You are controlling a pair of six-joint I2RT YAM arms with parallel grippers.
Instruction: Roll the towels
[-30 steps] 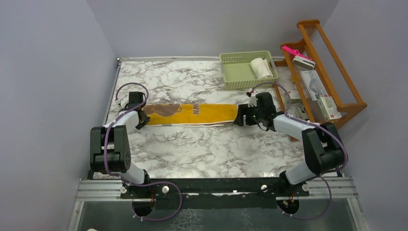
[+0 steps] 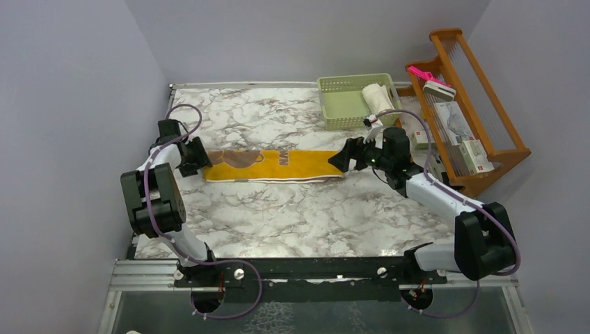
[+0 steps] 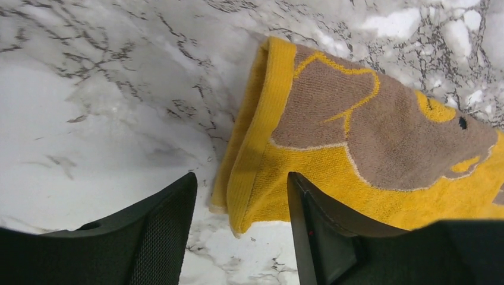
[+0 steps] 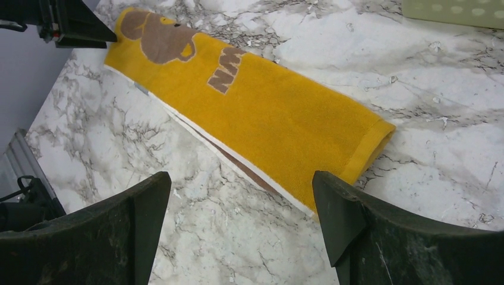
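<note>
A yellow towel [image 2: 299,164] with brown bear and letter patterns lies folded in a long strip across the marble table. In the left wrist view its short left end [image 3: 255,154] shows a folded edge between my left gripper's open fingers, which hover over it. My right gripper stands open over the towel's right end [image 4: 345,148], with nothing in its grip.
A green basket [image 2: 341,104] with a white cloth [image 2: 378,99] sits at the back right, next to a wooden rack [image 2: 508,153] holding small items. The marble table [image 2: 292,223] is clear in front of the towel.
My left gripper has moved left over the towel's left end. My right gripper moved up and to the left, over the towel's end.
</note>
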